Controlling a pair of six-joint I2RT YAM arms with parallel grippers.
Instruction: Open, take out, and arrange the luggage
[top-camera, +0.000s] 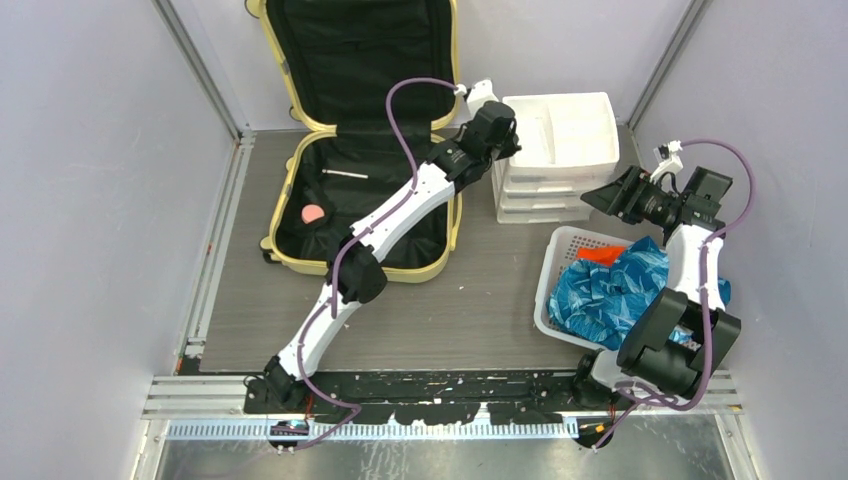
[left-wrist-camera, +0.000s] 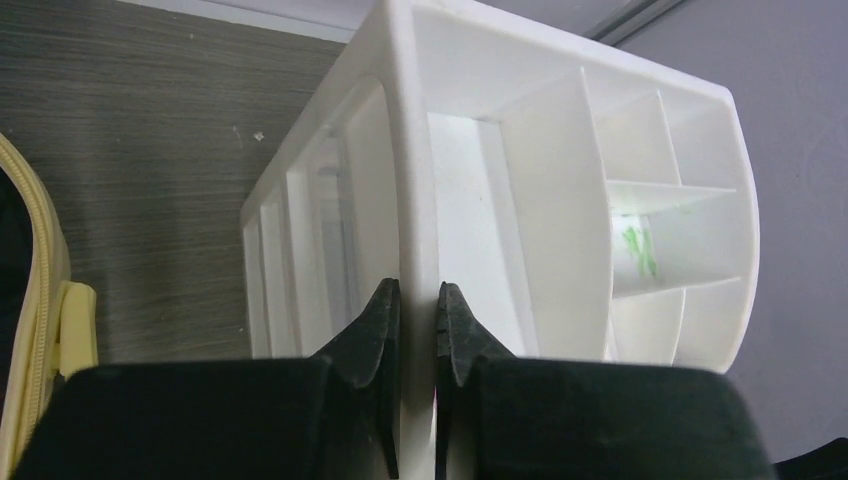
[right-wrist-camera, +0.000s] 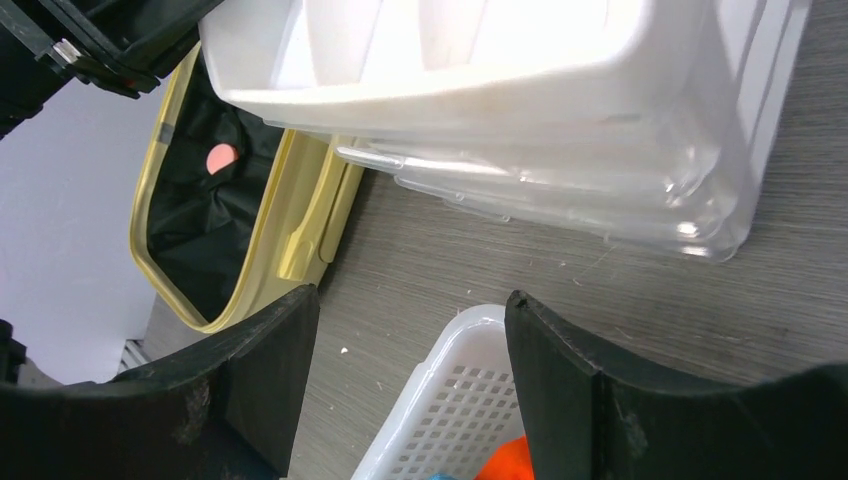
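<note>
The yellow suitcase (top-camera: 282, 205) lies open at the left with its lid raised; a pink round item (top-camera: 312, 213) and a thin white stick (top-camera: 345, 173) are in it. Right of it stands the white drawer unit (top-camera: 555, 150). My left gripper is shut on the unit's upper left edge, as the left wrist view shows. My right gripper (top-camera: 608, 197), open and empty (right-wrist-camera: 412, 320), hovers at the unit's right front, above the gap to the basket.
A white basket (top-camera: 547, 280) at the front right holds blue crumpled bags (top-camera: 600, 300) and an orange item (top-camera: 597, 254). The table's front middle is clear. Grey walls bound both sides.
</note>
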